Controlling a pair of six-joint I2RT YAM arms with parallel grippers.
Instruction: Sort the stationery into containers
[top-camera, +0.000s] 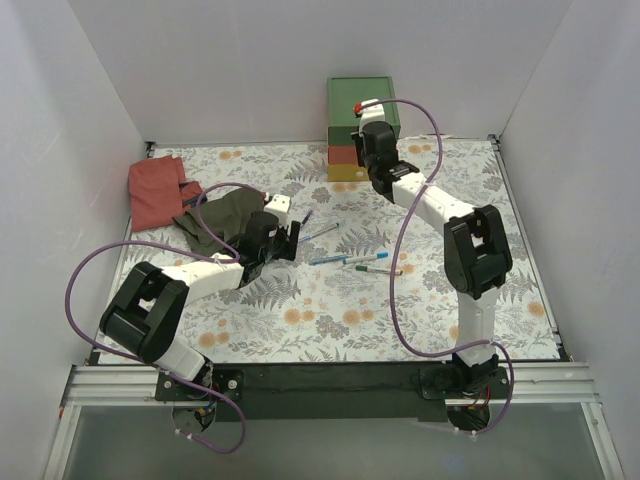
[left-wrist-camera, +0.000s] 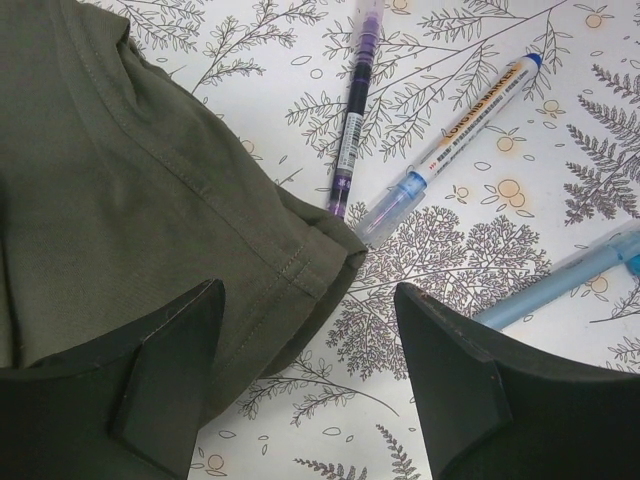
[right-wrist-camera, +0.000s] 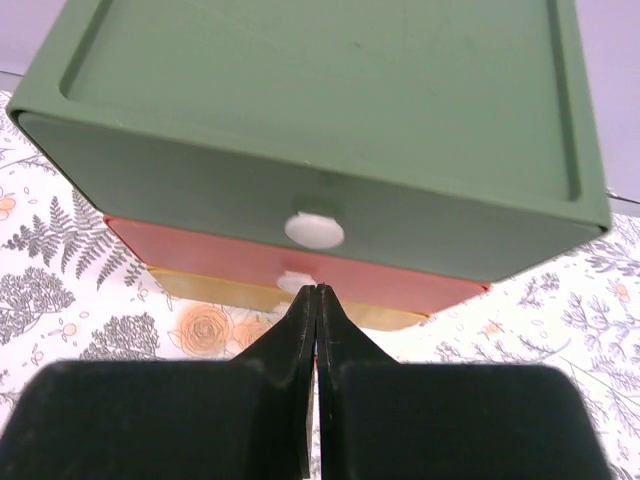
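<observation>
A stack of drawers stands against the back wall: green (right-wrist-camera: 200, 190) on top, red (right-wrist-camera: 200, 245) in the middle, yellow (right-wrist-camera: 200, 288) at the bottom. White knobs show on the green and red fronts. Before them is my right gripper, shut with nothing visible between its fingers, its tips near the red drawer's knob (right-wrist-camera: 294, 282). My left gripper is open above the table, a corner of olive cloth (left-wrist-camera: 160, 190) below its gap. Ahead lie a purple pen (left-wrist-camera: 355, 110), a blue-tipped marker (left-wrist-camera: 470, 120) and a light-blue pen (left-wrist-camera: 560, 285).
Folded red cloth (top-camera: 155, 195) lies at the back left, against the olive cloth. A white-and-blue pen (top-camera: 365, 258) and a green-ended pen (top-camera: 379, 270) rest mid-table. The front middle and the right side of the patterned table (top-camera: 480, 300) are clear.
</observation>
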